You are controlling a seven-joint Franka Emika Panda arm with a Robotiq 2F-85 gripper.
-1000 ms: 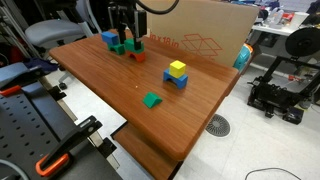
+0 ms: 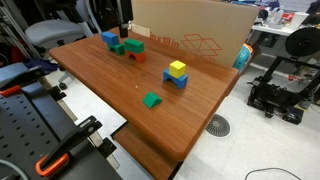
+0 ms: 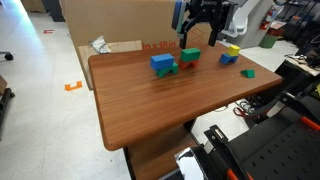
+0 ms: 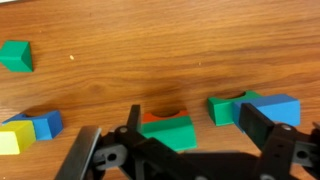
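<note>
My gripper is open above the table, with nothing between its fingers. Under it in the wrist view, a green block (image 4: 172, 133) rests on a red piece (image 4: 160, 116), mostly covered by the green. To the right, a blue block (image 4: 272, 108) sits on a green arch-like piece (image 4: 222, 109). A yellow cube (image 2: 177, 69) tops a blue arch-like piece (image 2: 175, 82) in exterior view 1. Alone on the wood lies a small green piece (image 2: 151, 100). In exterior view 2, the gripper (image 3: 199, 40) hangs over the green-and-red stack.
The wooden table (image 2: 115, 85) has wide bare areas, mainly its end near exterior view 2. A cardboard panel (image 2: 205, 30) stands along one long side. A small orange object (image 3: 73, 86) lies beyond the table's end.
My gripper has risen from close to the green-and-red stack to well above it. The blocks look unmoved.
</note>
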